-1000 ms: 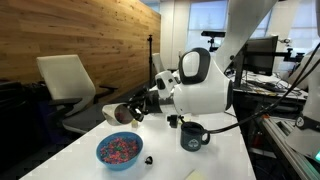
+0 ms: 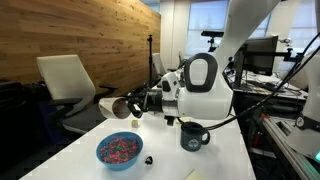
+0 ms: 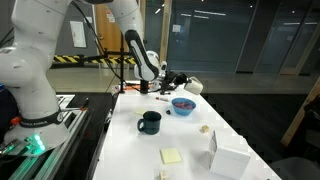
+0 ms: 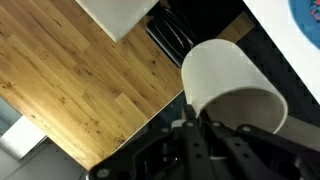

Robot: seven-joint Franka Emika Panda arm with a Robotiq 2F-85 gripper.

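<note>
A white cup [image 4: 228, 75] is tilted on its side in my gripper, which is shut on the cup's wall near the rim. The cup's open mouth faces the wrist camera; whether anything is inside cannot be told. In exterior view 1 the cup [image 2: 107, 104] hangs just above the far side of a blue bowl [image 2: 104, 153], apart from it. Small red pieces [image 2: 121, 150] lie in the bowl. Exterior view 2 has the pale cup [image 3: 195, 86] above and beyond the bowl [image 3: 183, 111], with my gripper [image 3: 182, 79] at its side.
A dark mug [image 2: 191, 138] stands on the white table below the arm. A small black item [image 2: 149, 160] lies between bowl and mug. A white box [image 3: 229, 157] and a yellow square [image 3: 171, 156] are on the table. An office chair [image 2: 70, 85] stands behind the table.
In exterior view 1 the cup has shifted a little left and up, away from the bowl's rim. The arm has tilted slightly, while the bowl and mug stay where they were.
</note>
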